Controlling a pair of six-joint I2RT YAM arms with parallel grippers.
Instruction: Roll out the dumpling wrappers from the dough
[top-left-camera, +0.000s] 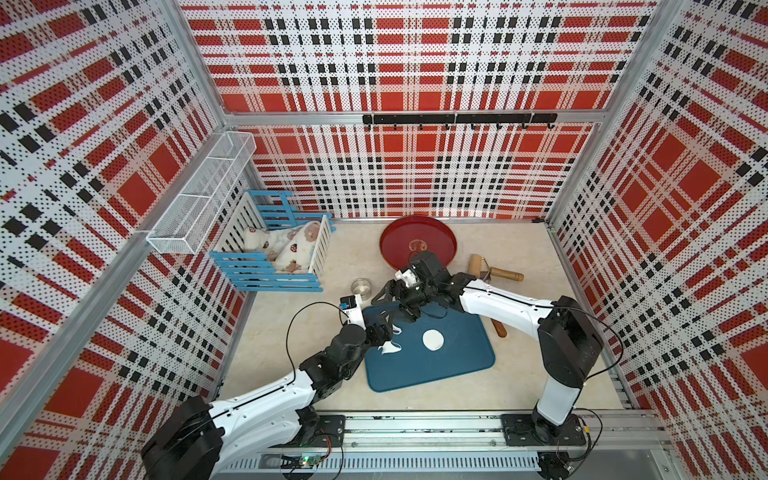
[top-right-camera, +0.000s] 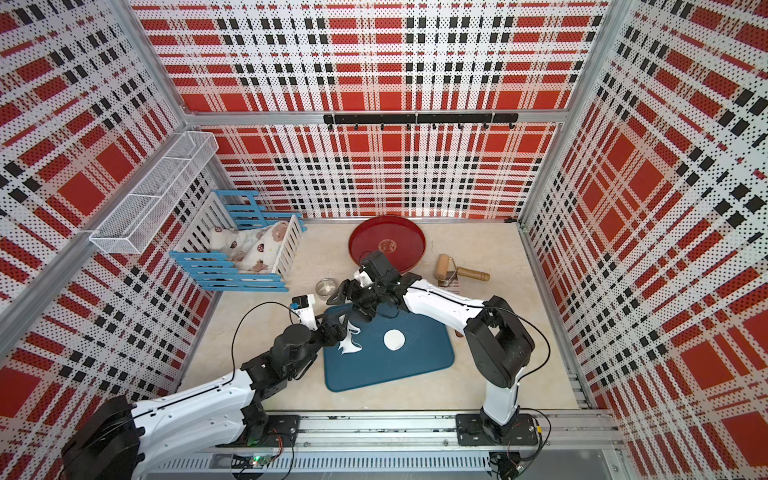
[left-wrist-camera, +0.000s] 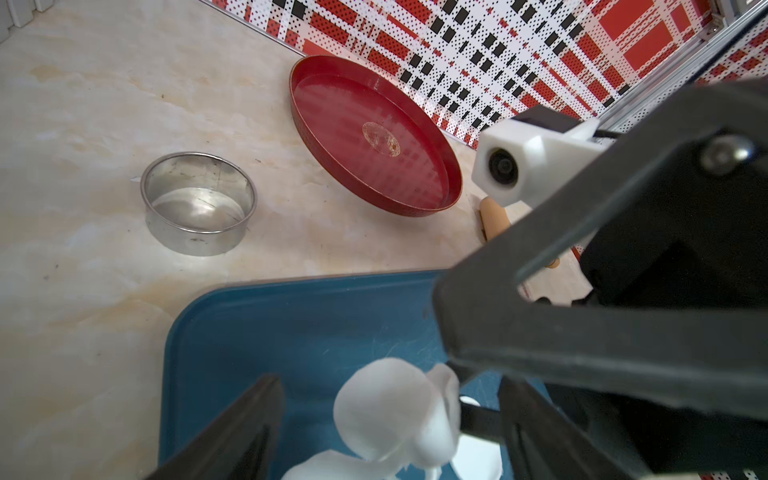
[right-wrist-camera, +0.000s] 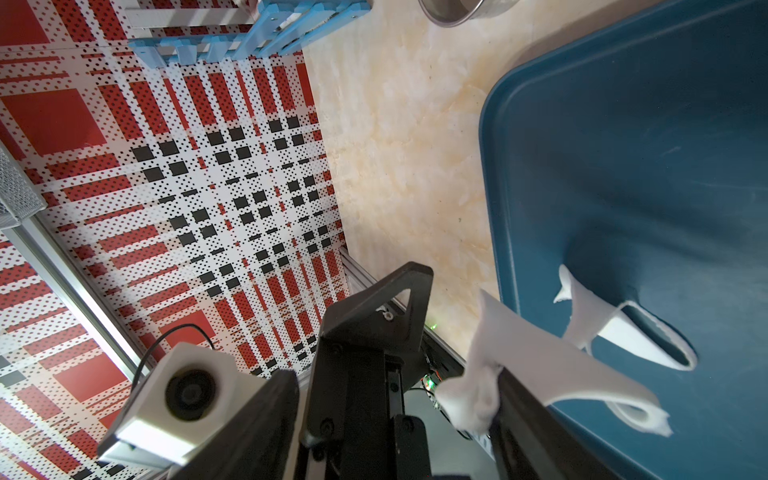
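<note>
Both grippers meet above the left part of the blue mat. A round white wrapper lies flat right of centre, and crumpled white dough pieces lie near the mat's left. Another piece of dough is raised between the two grippers in the left wrist view, partly folded; whether either holds it is unclear. My left gripper is open around that piece. My right gripper is open, its fingers blurred at the frame's bottom, with dough hanging beside the right one.
A steel cutter ring stands just behind the mat, with a red tray farther back. A wooden roller lies at the right. A blue-and-white crate of soft toys stands back left. The front right of the mat is clear.
</note>
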